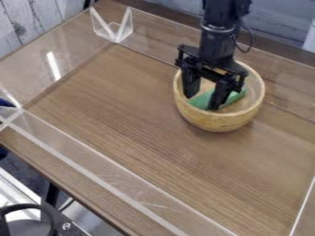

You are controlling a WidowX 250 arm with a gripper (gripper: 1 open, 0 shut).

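A round tan bowl (216, 117) stands at the upper right of the wooden table. A green object (233, 96) lies inside it, partly covered by my black gripper (207, 92). The gripper reaches down from the top, its fingers in the bowl around or over the green object. I cannot tell whether anything is between them.
The table (123, 157) is clear in the middle and front. A clear plastic piece (112, 29) is at the back left. A black coiled cable (31, 221) lies at the lower left corner.
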